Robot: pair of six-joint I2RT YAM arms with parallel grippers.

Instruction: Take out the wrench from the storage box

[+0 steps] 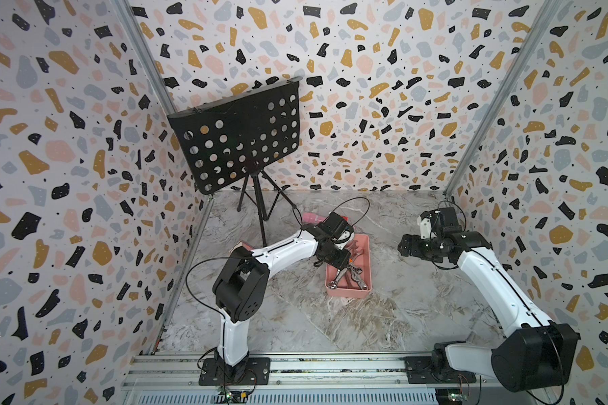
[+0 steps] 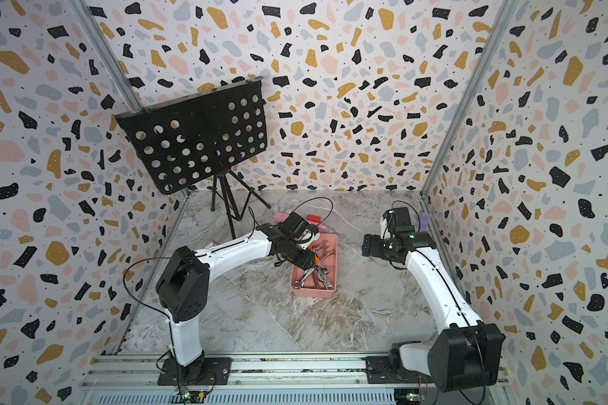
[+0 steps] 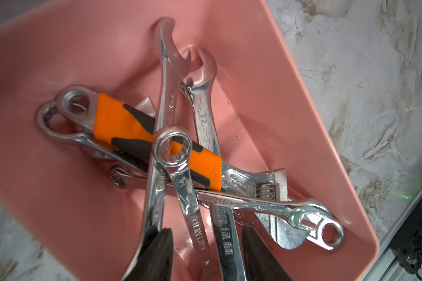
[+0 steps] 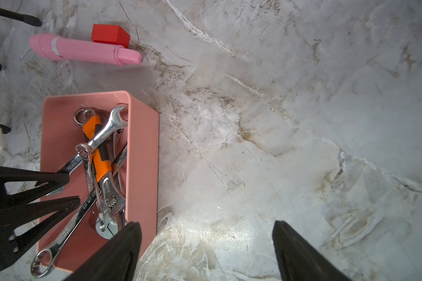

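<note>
The pink storage box (image 1: 368,270) stands mid-table, full of metal wrenches in a crossed pile. In the left wrist view, a long open-ended wrench (image 3: 166,100) leans over an orange-handled adjustable wrench (image 3: 204,164). A ring-ended wrench (image 3: 190,208) and another marked wrench (image 3: 227,245) run down toward the gap between my left gripper's fingers. That left gripper is open above the box, gripping nothing; its left finger overlaps the long wrench, and contact cannot be told. Well right of the box, my right gripper hangs open over bare table, empty.
Behind the box lie a pink pen-like object (image 4: 86,50) and a red block (image 4: 110,34). A black perforated stand (image 1: 250,135) rises at the back left. Marble table (image 4: 248,164) right of the box is clear.
</note>
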